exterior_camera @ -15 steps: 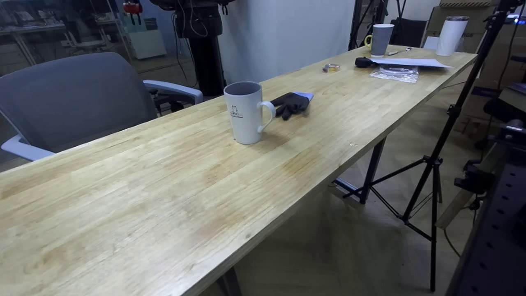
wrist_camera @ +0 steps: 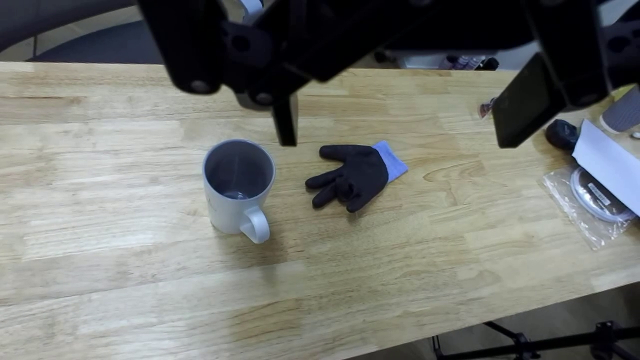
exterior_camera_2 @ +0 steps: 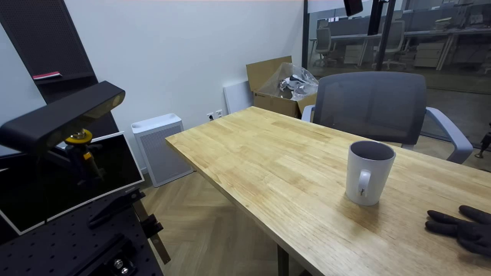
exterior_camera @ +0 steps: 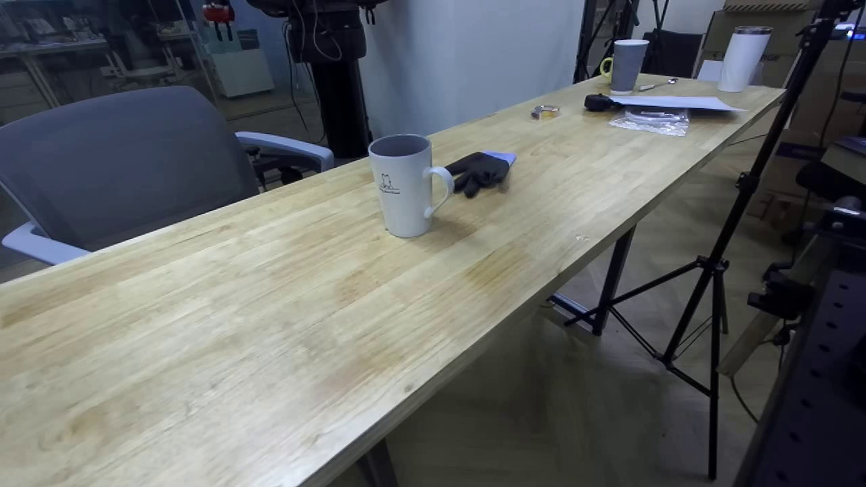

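In the wrist view my gripper is open, its two dark fingers wide apart with nothing between them but the table far below. A tall white mug [wrist_camera: 225, 207] with a grey inside stands upright on the wooden table, left of the gap between the fingers. Its handle points toward the table's near edge and right in that view. A black glove [wrist_camera: 363, 174] with a blue cuff lies flat beside the mug, below the gap. Both mug [exterior_camera: 402, 191] and glove [exterior_camera: 479, 172] show in exterior view 1, where the gripper cannot be made out with certainty.
Toward the table's far end in exterior view 1 lie a tape roll [exterior_camera: 545, 112], a paper sheet [exterior_camera: 678, 102] and a plastic bag [exterior_camera: 653, 120]. A grey cup [exterior_camera: 627, 66] and a white tumbler [exterior_camera: 743, 61] stand there. The tabletop [exterior_camera_2: 257, 151] left of the mug is bare.
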